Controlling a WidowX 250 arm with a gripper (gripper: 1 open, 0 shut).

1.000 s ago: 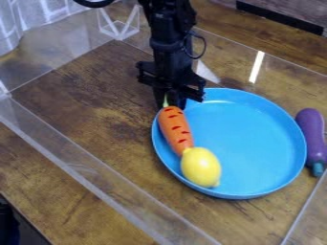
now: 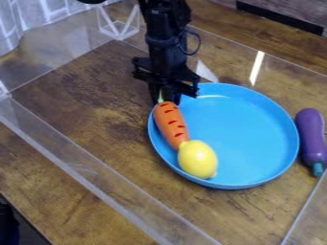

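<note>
An orange carrot [image 2: 171,123] lies along the left side of a blue plate [image 2: 250,124], its leafy end toward the back. A yellow lemon [image 2: 197,160] sits on the plate at the carrot's lower end. My black gripper [image 2: 165,90] is down at the plate's back left rim, right over the carrot's top; its fingertips are dark and partly hidden, so I cannot tell whether it is open or shut.
A purple eggplant [image 2: 311,141] lies right of the plate. Clear plastic walls border the wooden surface [image 2: 76,105] at left and front. The wood left of the plate is bare.
The plate, with carrot and lemon, has shifted slightly back and to the left, and my gripper has moved slightly the same way. The eggplant sits where it was.
</note>
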